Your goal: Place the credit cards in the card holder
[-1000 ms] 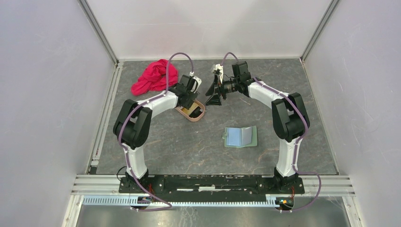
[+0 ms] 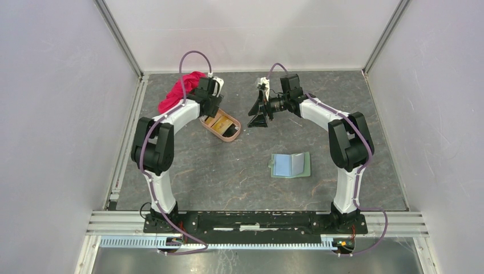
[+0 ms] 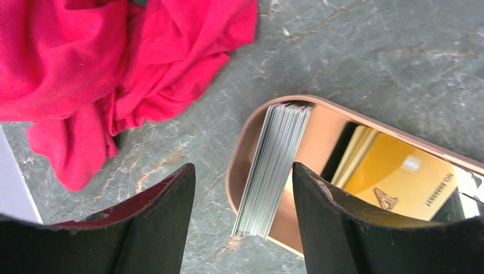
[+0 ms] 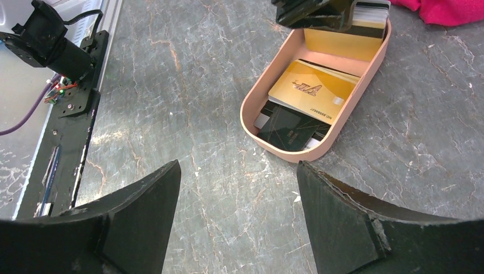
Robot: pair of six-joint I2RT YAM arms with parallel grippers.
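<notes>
A pink oblong box holds gold and black cards and, at its back end in the left wrist view, a stack of white-edged cards (image 3: 271, 160). My left gripper is over that end, fingers apart either side of the stack, not visibly closed on it. My right gripper stands open and empty to the right of the box. A green holder with pale blue pockets (image 2: 282, 165), probably the card holder, lies at the lower right of the top view.
A red cloth (image 3: 74, 57) lies behind and left of the box. The table between box and holder is clear, as is its front left part.
My left gripper has moved up and left toward the box's back end. The box also sits slightly further up and left than a second ago. The right arm is still.
</notes>
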